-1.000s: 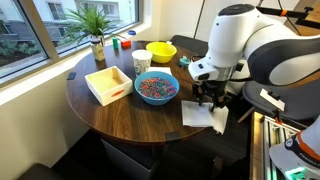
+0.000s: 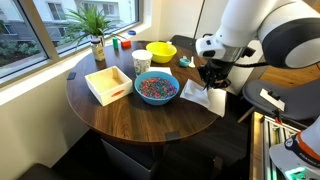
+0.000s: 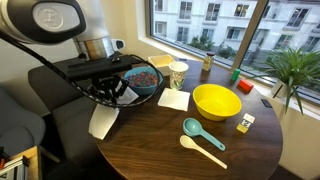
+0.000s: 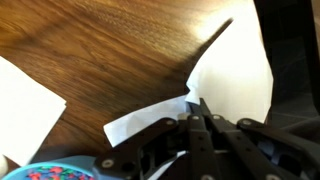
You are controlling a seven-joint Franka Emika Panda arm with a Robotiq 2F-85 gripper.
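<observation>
My gripper is shut on a white sheet point(image 4: 238, 75), which looks like paper or thin cloth. The pinched part is drawn up at the fingertips in the wrist view, and the sheet spreads to both sides of them. In exterior view 1 the sheet point(image 2: 205, 97) is bent and raised at the table's right edge, beneath the gripper. From the other side, its pale lower part point(image 3: 102, 122) hangs below the arm near the table edge. Whether any of it still touches the table, I cannot tell.
A blue bowl of small colourful pieces point(image 2: 156, 86) stands beside the sheet. Another white sheet point(image 3: 174, 99) lies flat near a patterned cup point(image 3: 179, 75). Beyond are a yellow bowl point(image 3: 216, 103), teal spoon point(image 3: 203, 133) and wooden box point(image 2: 108, 84). The table's front point(image 2: 130, 118) is clear.
My gripper has risen from near the table surface. The white sheet has gone from lying mostly flat to being lifted and bent up with it. The bowls and box have stayed put.
</observation>
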